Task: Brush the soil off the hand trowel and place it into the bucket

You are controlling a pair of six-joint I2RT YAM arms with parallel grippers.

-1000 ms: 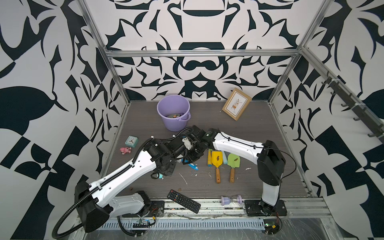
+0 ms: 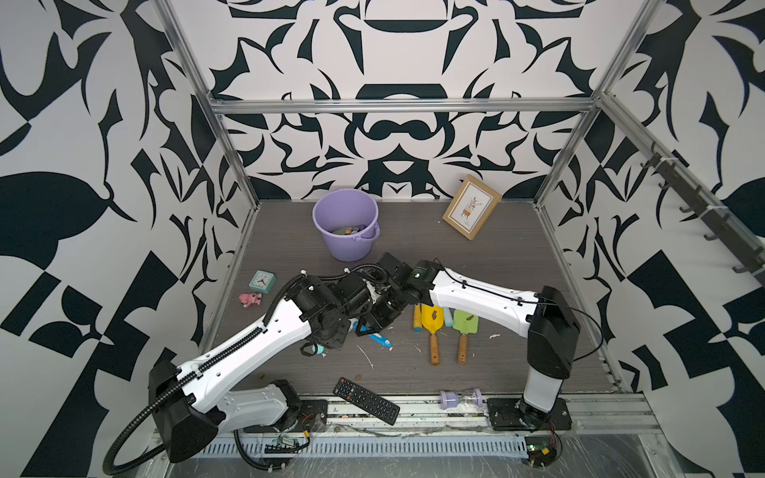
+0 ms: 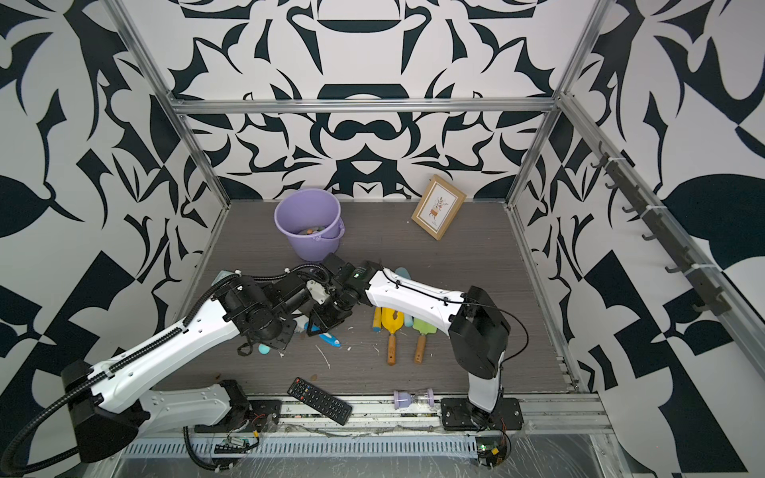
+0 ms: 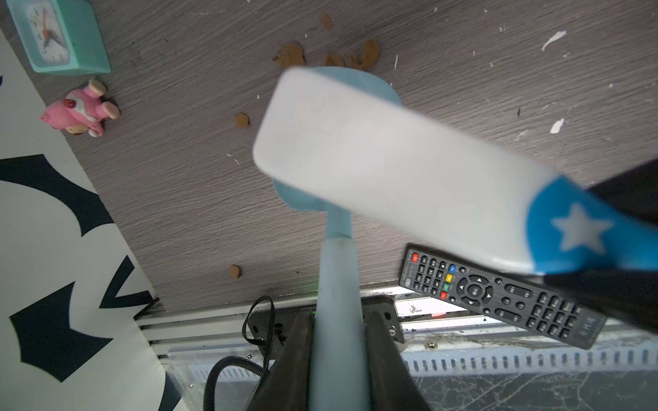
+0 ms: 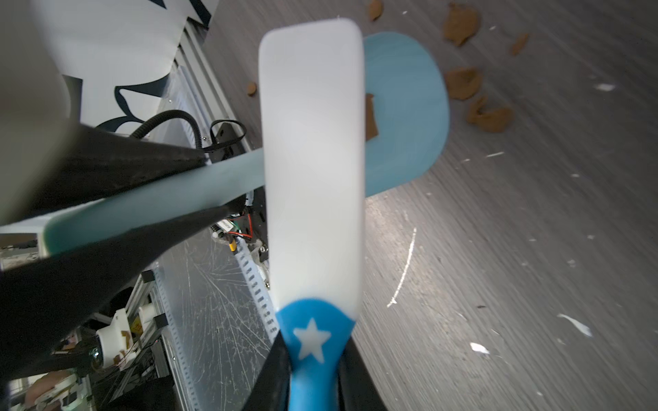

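A light blue trowel (image 4: 336,274) is held upright-handled in my left gripper, part open around its handle. Brown soil bits (image 5: 463,82) lie on the table near its blade, and one shows on the blade in the right wrist view. My right gripper is shut on a white-and-blue brush (image 5: 312,171), whose white head crosses over the trowel blade. The purple bucket (image 2: 334,215) stands behind both grippers, with some items inside.
Yellow (image 2: 432,318) and green (image 2: 466,322) tools lie right of the grippers, just in front of the right forearm. A picture frame (image 2: 470,207) stands at the back right, a small clock (image 2: 262,280) and pink toy (image 2: 250,298) at left, a remote (image 2: 366,400) at front.
The right arm has shifted slightly, its elbow now a little further right. The left arm has barely moved.
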